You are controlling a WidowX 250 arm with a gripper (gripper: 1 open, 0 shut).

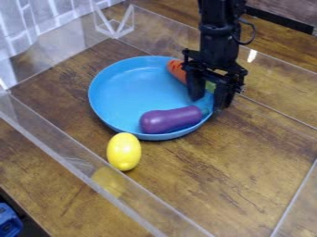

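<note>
My gripper (209,86) is over the right side of a blue bowl (121,95), its dark fingers low around a carrot's green top that is mostly hidden behind them. Whether it grips the carrot cannot be told. The orange carrot (176,68) lies at the back of the bowl, partly behind the gripper. A purple eggplant (170,118) lies at the bowl's front.
A yellow egg-shaped object (124,151) sits on the wooden table (235,185) in front of the bowl. A clear strip runs diagonally along the left. The table's right side is clear.
</note>
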